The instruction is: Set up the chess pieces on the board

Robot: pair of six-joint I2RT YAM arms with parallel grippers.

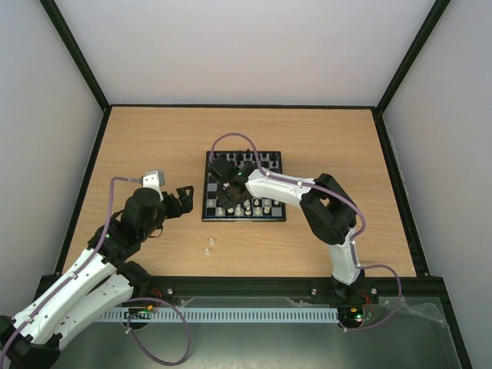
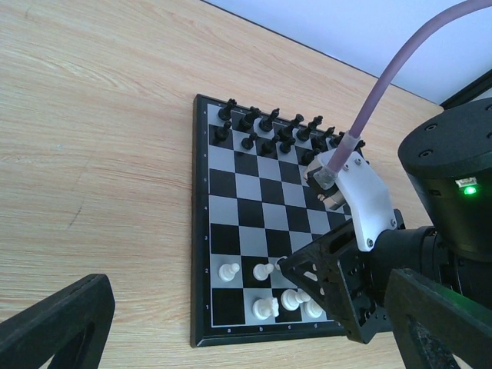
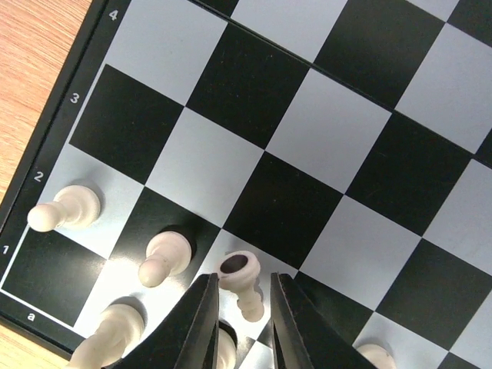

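Observation:
In the right wrist view a white pawn (image 3: 246,284) lies tipped on a light square of row 2, its dark underside showing. My right gripper stands open around it, one finger on each side with gaps to the pawn. Upright white pawns (image 3: 168,257) occupy the two squares to its left in that row. The chessboard (image 2: 198,231) fills the middle of the left wrist view. My left gripper (image 1: 187,200) is open and empty, off the board's left side.
Two loose white pieces (image 1: 210,246) rest on the table in front of the board. Taller white pieces (image 3: 111,330) stand in row 1, close to the right fingers. Black pieces (image 2: 269,121) line the far side. The board's middle rows are clear, and so is the table left of it.

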